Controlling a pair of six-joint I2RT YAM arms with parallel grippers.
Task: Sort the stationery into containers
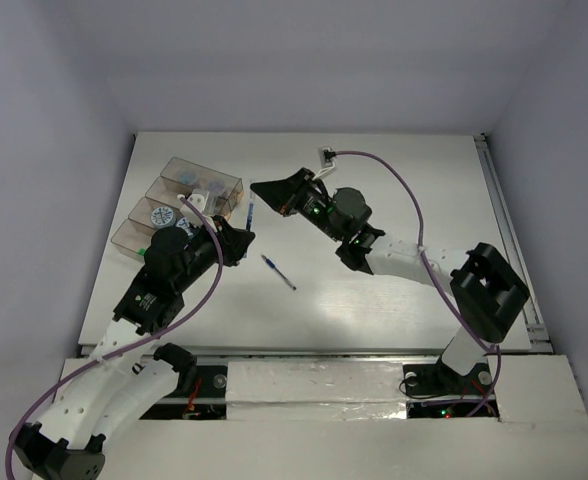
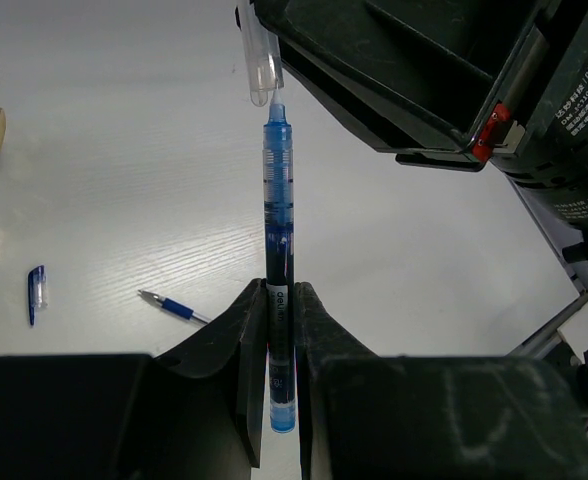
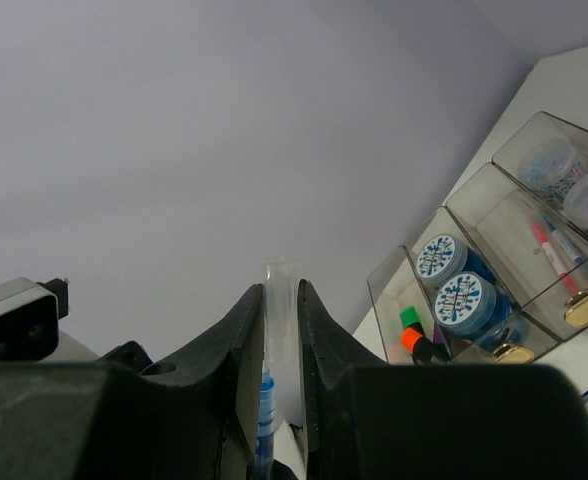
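Note:
My left gripper is shut on a blue pen (image 2: 278,190), which stands upright with its tip up. At that tip is a clear cap (image 2: 261,60), slightly tilted and a little to one side; whether the tip is inside its mouth is unclear. The cap (image 3: 281,310) sits between the fingers of my right gripper, and I cannot tell how firmly they close on it. A second blue pen (image 1: 278,272) lies on the table. The clear divided organizer (image 1: 124,240), partly behind my left arm, holds blue-lidded jars (image 3: 462,300), pens (image 3: 554,250) and markers (image 3: 414,330).
A small blue clear-sided cap (image 2: 37,292) rests on the table near the organizer. The right and back of the white table (image 1: 424,180) are clear. Both arms meet closely beside the organizer's right side.

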